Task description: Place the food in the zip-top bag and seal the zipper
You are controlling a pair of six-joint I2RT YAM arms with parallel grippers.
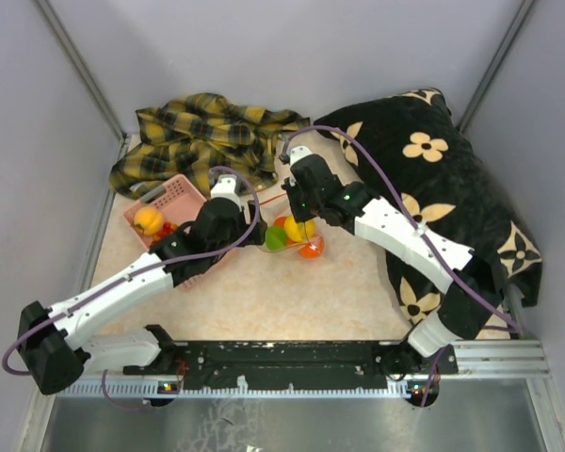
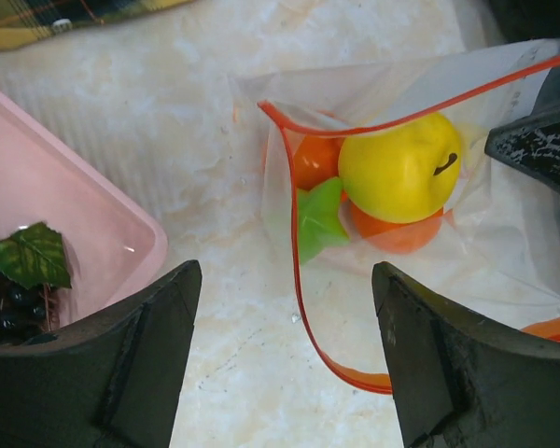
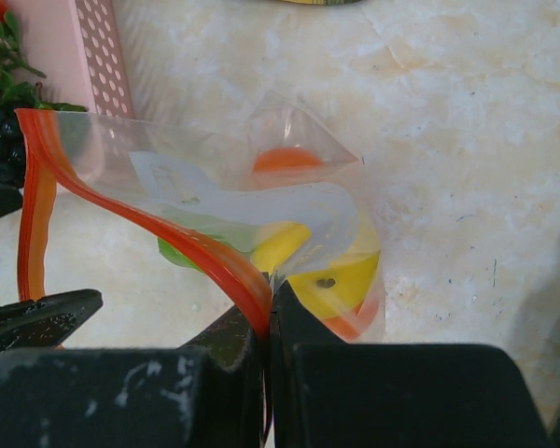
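Observation:
The clear zip top bag (image 2: 420, 280) stands open on the table, its orange zipper rim (image 2: 294, 215) spread into a loop. Inside are a yellow apple (image 2: 401, 173), a green piece of food (image 2: 322, 219) and orange-red pieces (image 2: 399, 235). My right gripper is shut on the rim, whose orange strip (image 3: 233, 271) runs down between its fingers. At the bag's left side my left gripper is open; in its wrist view the left stretch of rim crosses the space between its fingers. The left fingertips (image 3: 51, 317) also show beside the rim's left corner in the right wrist view.
A pink basket (image 1: 181, 196) stands left, partly under the left arm, holding a yellow-orange fruit (image 1: 149, 221), small red food and dark grapes (image 2: 14, 308). Plaid cloth (image 1: 202, 132) lies behind; a black flowered cushion (image 1: 424, 179) is at right. The front table is clear.

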